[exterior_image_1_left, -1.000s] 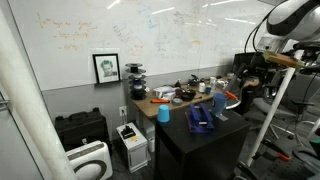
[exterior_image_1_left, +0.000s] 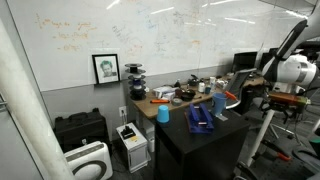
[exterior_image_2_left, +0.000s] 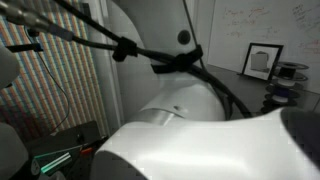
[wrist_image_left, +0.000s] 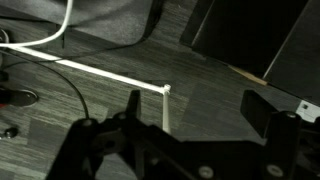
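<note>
My gripper is open in the wrist view, its dark fingers far apart. Only grey floor and a pale strip show between them. In exterior view 1 the white arm (exterior_image_1_left: 290, 72) stands at the right edge, with the gripper (exterior_image_1_left: 268, 106) hanging low, right of the black table (exterior_image_1_left: 200, 148). On that table lies a blue rack-like object (exterior_image_1_left: 198, 120). A light blue cup (exterior_image_1_left: 163, 114) and a blue container (exterior_image_1_left: 219, 104) stand nearby. White arm links (exterior_image_2_left: 200, 140) fill much of exterior view 2 and hide the gripper.
A dark box-like surface (wrist_image_left: 245, 35) occupies the wrist view's upper right. White cables (wrist_image_left: 50, 38) run across the floor at left. Several small items crowd the back bench, near a dark stacked stand (exterior_image_1_left: 136, 82). A chair (exterior_image_1_left: 238, 88) stands behind the table's right end.
My arm has swung down and to the right in exterior view 1, carrying the gripper from above the table's right end to a lower spot beside it. The tabletop objects look unmoved.
</note>
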